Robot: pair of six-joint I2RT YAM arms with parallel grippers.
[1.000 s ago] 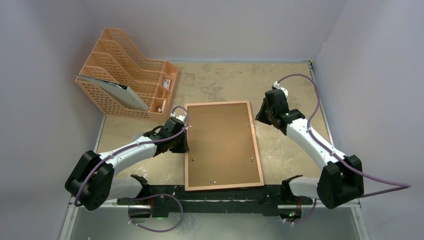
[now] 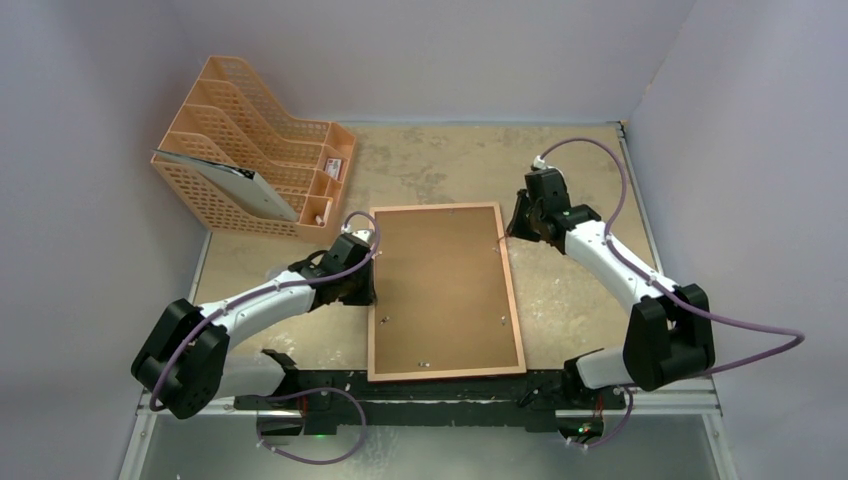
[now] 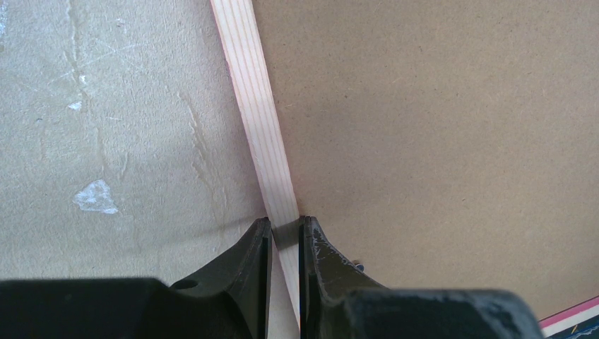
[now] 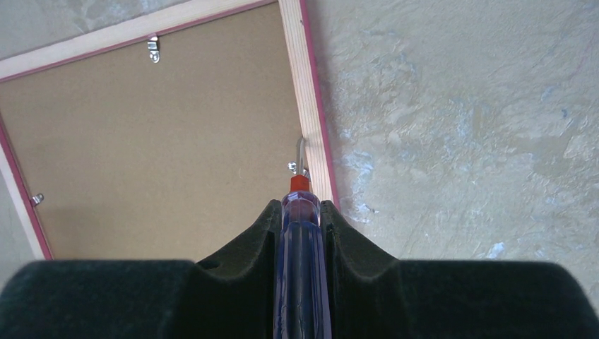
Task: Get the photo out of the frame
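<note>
The picture frame (image 2: 445, 290) lies back side up, brown backing board with small metal clips, pale wooden rim. My left gripper is at the left rim (image 3: 254, 99), one finger on each side of it, part open or closed onto it. My right gripper is shut on a screwdriver-like tool with a clear purple handle (image 4: 300, 268), red collar (image 4: 299, 183) and thin metal tip, which is at the right rim beside a clip (image 4: 292, 167). No photo is visible.
An orange organiser (image 2: 255, 120) with a grey flat item in it stands at the back left. Bare table (image 2: 570, 300) lies right of the frame and behind it. Walls bound the sides and back.
My right arm has moved left and forward over the frame's right rim, bringing the tool to the clip. The left arm is nearly still; the frame shifted very slightly left.
</note>
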